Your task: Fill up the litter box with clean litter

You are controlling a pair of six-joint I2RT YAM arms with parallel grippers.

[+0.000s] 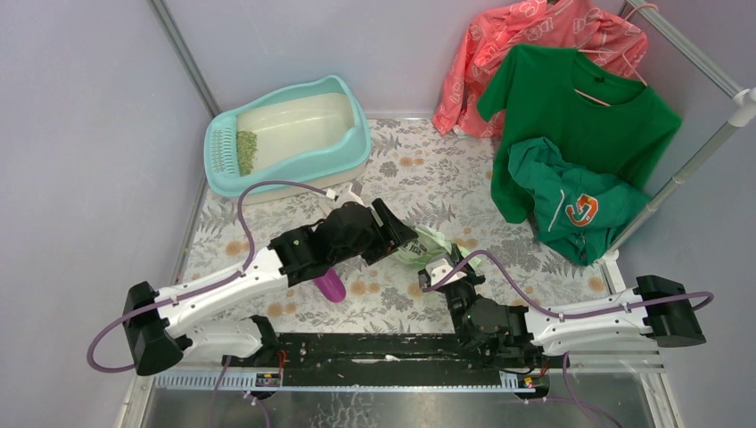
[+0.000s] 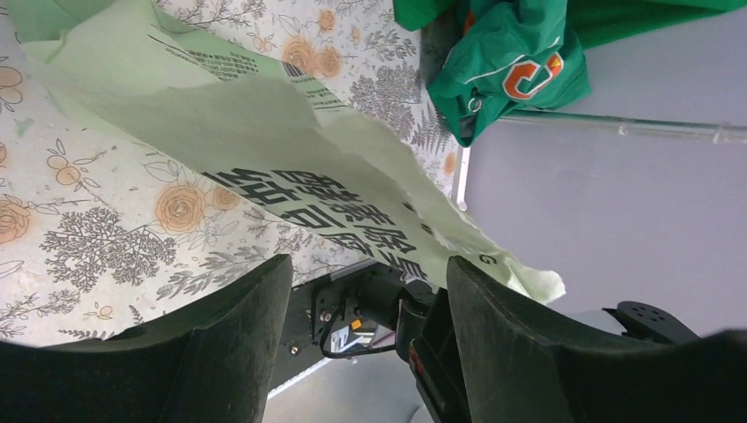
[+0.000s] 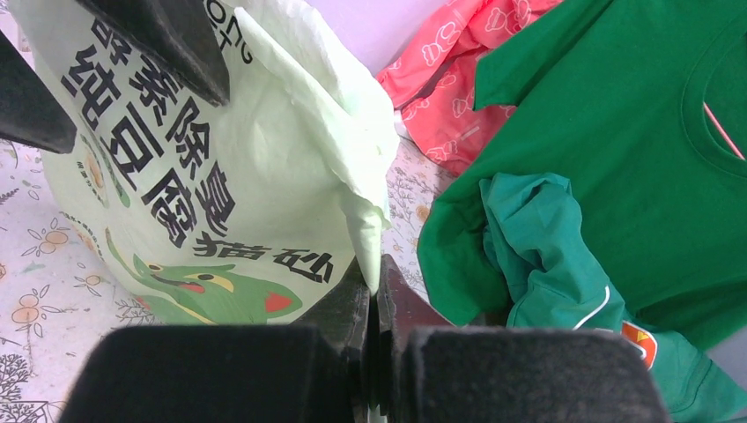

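Note:
A pale green litter bag (image 1: 419, 245) (image 2: 264, 150) (image 3: 203, 185) printed with black lettering is held up over the floor near the centre. My right gripper is shut on its creased edge. My left gripper (image 1: 397, 232) is open just above the bag, its fingertips close to the top of it. The litter box (image 1: 223, 160), turquoise rim over a cream base, stands at the back left with a patch of greenish litter at its left end. A purple scoop (image 1: 330, 285) lies left of the bag, partly under my left arm.
A clothes rack (image 1: 677, 178) on the right holds a red patterned garment (image 1: 481, 71), a green T-shirt (image 1: 571, 116) and a green hoodie (image 1: 571, 205). The floral floor between box and rack is clear.

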